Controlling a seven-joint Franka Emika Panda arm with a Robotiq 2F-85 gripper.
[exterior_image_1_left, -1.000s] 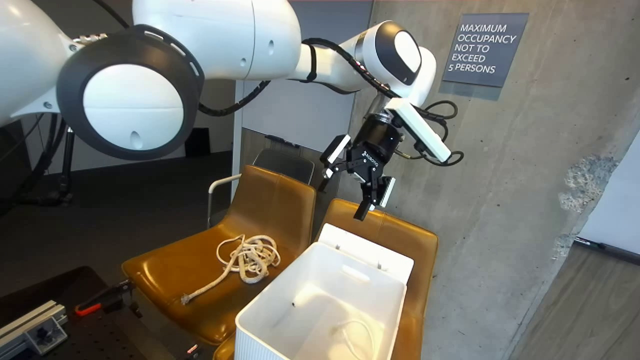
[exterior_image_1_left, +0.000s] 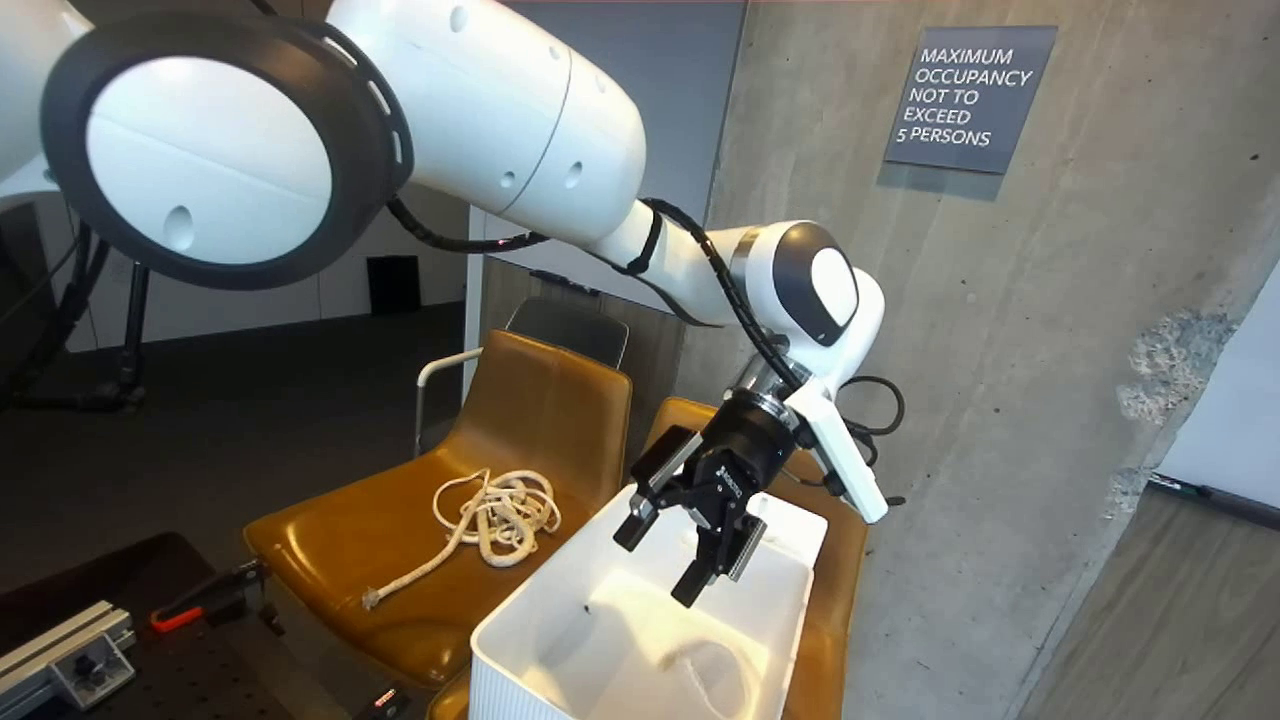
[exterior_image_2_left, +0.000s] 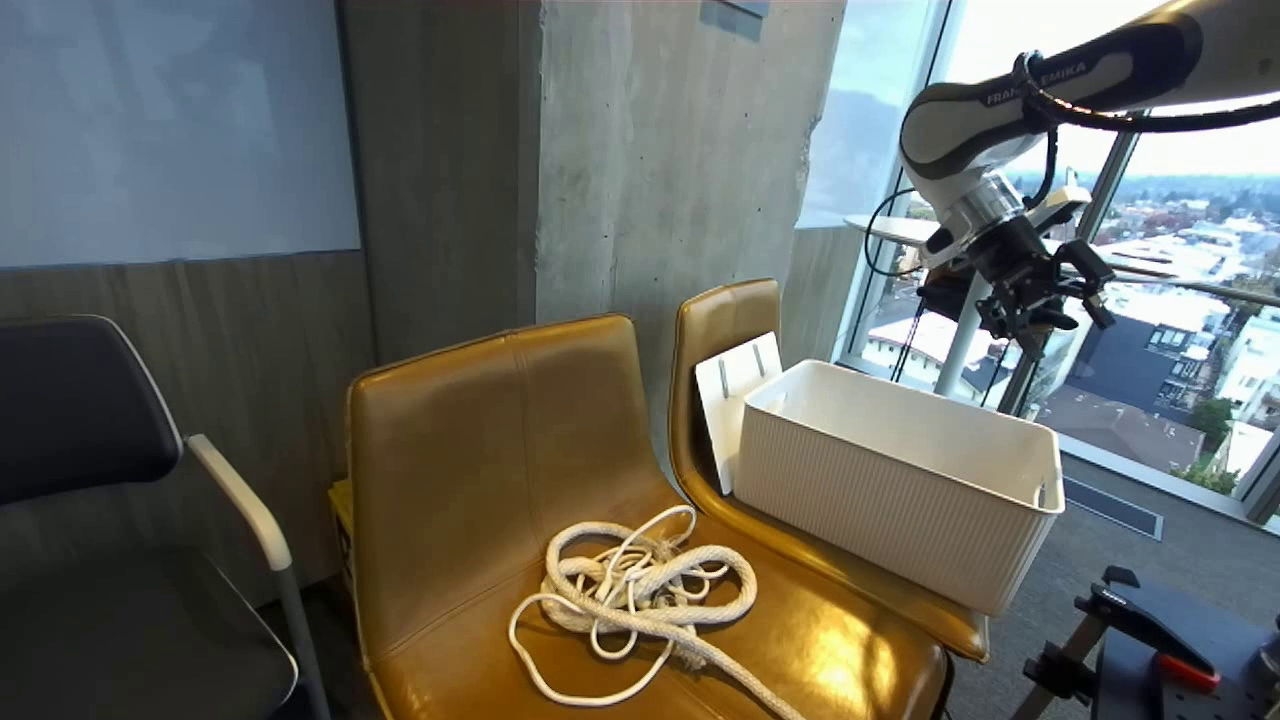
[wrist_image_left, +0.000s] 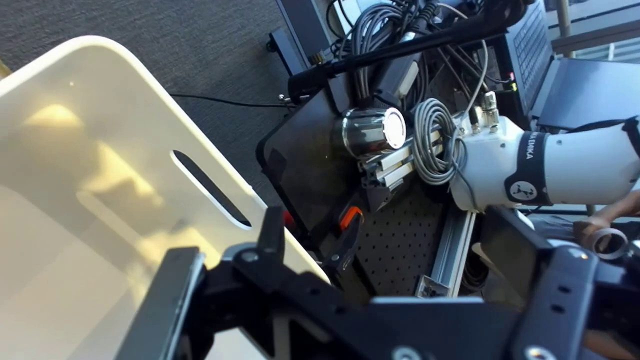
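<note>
My gripper (exterior_image_1_left: 657, 566) is open, its fingers spread wide with nothing between them. In exterior view 1 it overlaps the far part of a white plastic bin (exterior_image_1_left: 546, 624); exterior view 2 has the gripper (exterior_image_2_left: 1068, 330) above the bin's rim level. The wrist view looks past the fingers at the bin's wall and slotted handle. Something pale and thin, hard to make out, shows at the bottom of the bin in exterior view 1. A tangled white rope (exterior_image_2_left: 654, 588) lies on the seat of the brown chair (exterior_image_2_left: 504, 480) beside the bin, one frayed end trailing forward.
The bin rests on a second brown chair (exterior_image_2_left: 729, 314), a white panel (exterior_image_2_left: 715, 414) leaning against its backrest. Near the robot's base stands a dark perforated table (wrist_image_left: 402, 246) with a clamp, a metal cylinder (wrist_image_left: 372, 131) and coiled cables (wrist_image_left: 435, 141). A concrete wall (exterior_image_1_left: 1020, 360) rises behind.
My gripper has come down toward the bin and shifted slightly left in exterior view 1, still open. The rope and the bin have not moved.
</note>
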